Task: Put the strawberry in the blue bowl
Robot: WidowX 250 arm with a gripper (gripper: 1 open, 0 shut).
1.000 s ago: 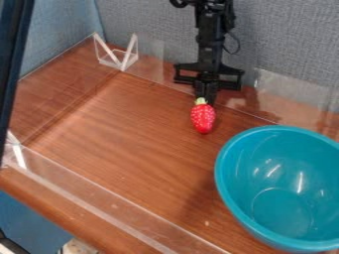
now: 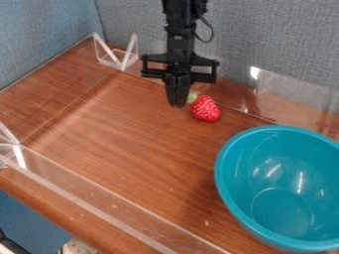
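A red strawberry (image 2: 207, 109) with a pale green top lies on the wooden table near the back, its top pointing up and left. My black gripper (image 2: 176, 97) is just left of it, fingers pointing down. No fruit shows in its grasp. The fingers look like one dark narrow shape, so I cannot tell whether they are apart. At the right front stands the blue bowl (image 2: 227, 164), whose visible inside is empty.
Clear plastic walls edge the table, with a white-edged clear corner piece (image 2: 117, 54) at the back left. Bare tabletop (image 2: 113, 124) spreads across the left and middle. A grey padded wall (image 2: 279, 40) rises behind.
My gripper has moved left, from behind the strawberry to its left side. The strawberry has turned and shifted slightly back and right. A dark shape at the left edge has gone from view.
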